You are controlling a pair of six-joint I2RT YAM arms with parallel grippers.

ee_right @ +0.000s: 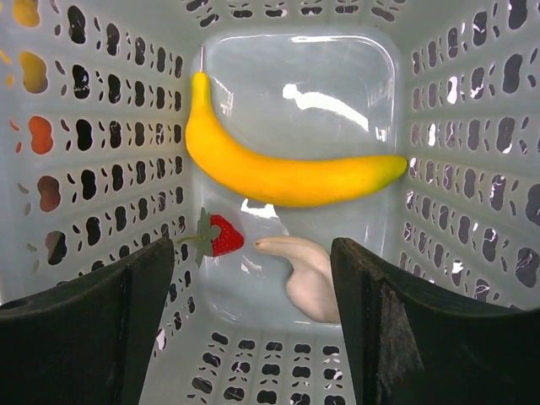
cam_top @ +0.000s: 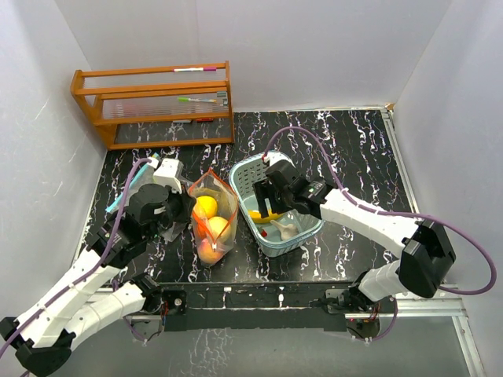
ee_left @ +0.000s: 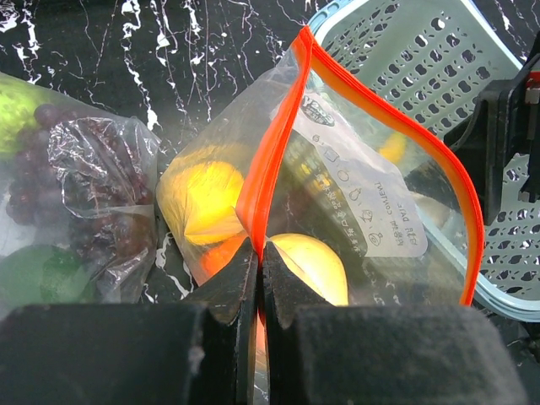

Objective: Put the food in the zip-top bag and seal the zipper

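A clear bag with an orange zipper stands open, with yellow and orange fruits inside. My left gripper is shut at its zipper edge, pinching the thin rim. Inside the pale basket lie a banana, a strawberry and a pale drumstick-shaped piece. Over the basket, my right gripper points down with its fingers apart. Nothing is between them; the strawberry and drumstick lie below on the basket floor. One finger covers part of the drumstick's right side.
Left of the open bag lies another clear bag holding grapes and green items, partly under my left arm in the top view. A wooden rack stands at the back left. The black marbled table is bare behind and right of the basket.
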